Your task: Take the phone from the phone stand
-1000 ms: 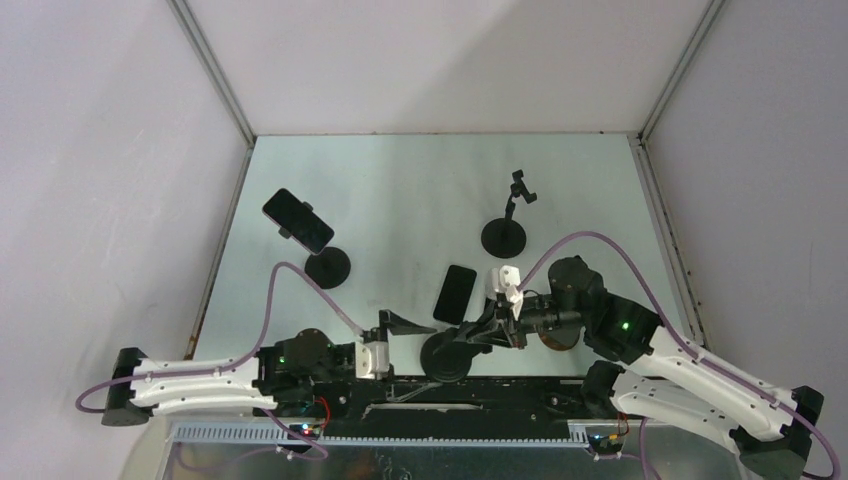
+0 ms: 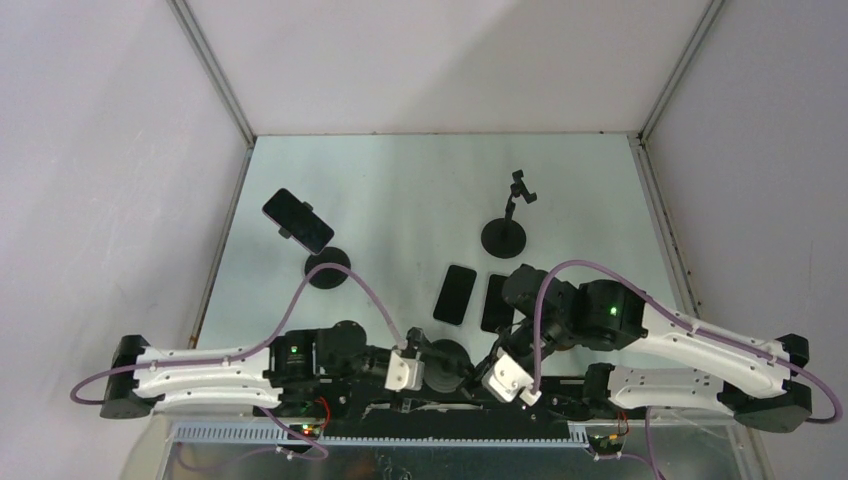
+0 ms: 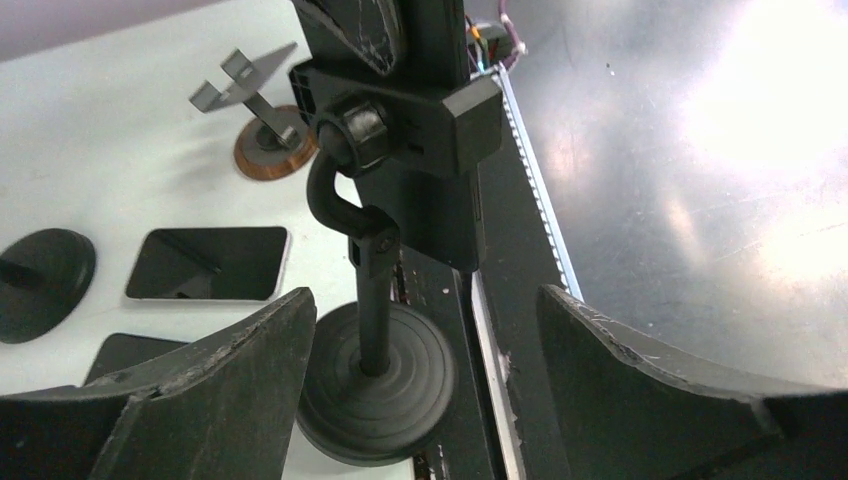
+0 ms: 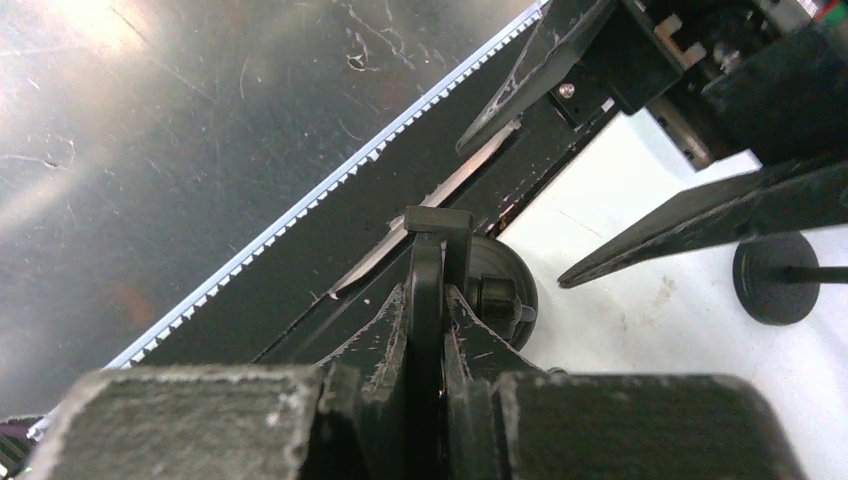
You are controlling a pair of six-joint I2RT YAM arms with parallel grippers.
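Observation:
A black stand on a round base (image 3: 377,385) rises by the table's front edge in the left wrist view. At its top, the holder (image 3: 470,120) carries a dark slab-like phone (image 3: 432,225), tilted steeply. My right gripper is shut on the phone, which appears edge-on as a thin dark strip beside the holder's bracket (image 4: 440,218). My left gripper stands open, fingers apart and empty between them. From the top, both grippers meet above the stand's base (image 2: 447,366), largely hidden by the wrists.
Two phones lie flat: one phone (image 2: 455,294) and, partly covered by my right arm, another phone (image 2: 496,303). A stand with a phone (image 2: 298,220) is at the left. An empty stand (image 2: 503,238) is at the back. The table's rear middle (image 2: 420,180) is clear.
The left gripper has moved right, nearer to the stand. The right gripper has swung toward the front edge, and its wrist has turned. The stand's base has shifted slightly toward the front.

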